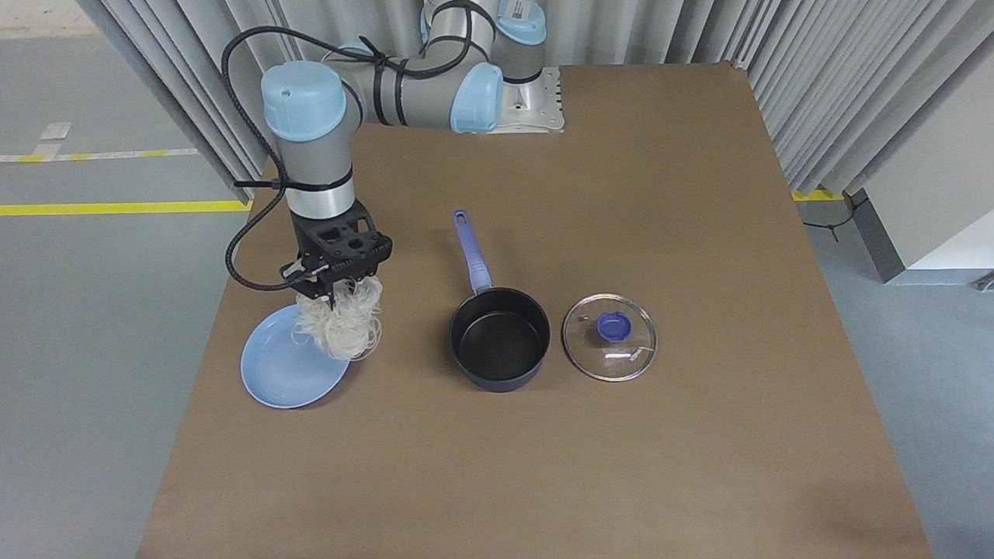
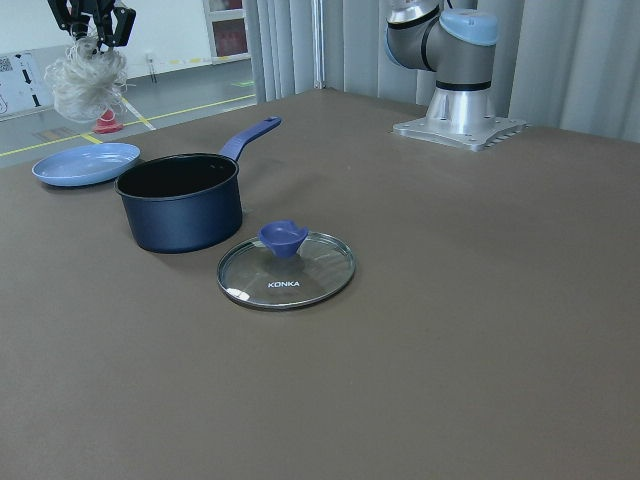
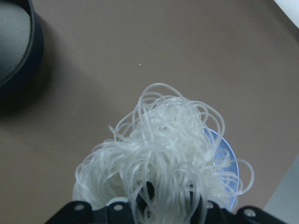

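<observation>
My gripper (image 1: 331, 293) hangs raised over the back edge of a light blue plate (image 1: 284, 368), shut on a loose clump of white noodle-like strands (image 1: 340, 331); the strands hide much of the fingers in the wrist view. The clump (image 2: 88, 82) is clear of the plate (image 2: 85, 170) in the left view. To the right of the plate stands an empty dark saucepan (image 1: 498, 340) with a blue handle (image 1: 473, 251). Its glass lid (image 1: 610, 354), with a blue knob (image 1: 613, 325), lies flat on the table beside it.
The brown table (image 1: 699, 447) is clear in front and on the right. The arm's base (image 2: 460, 130) stands at the back edge, before grey curtains. The table's left edge runs just past the plate.
</observation>
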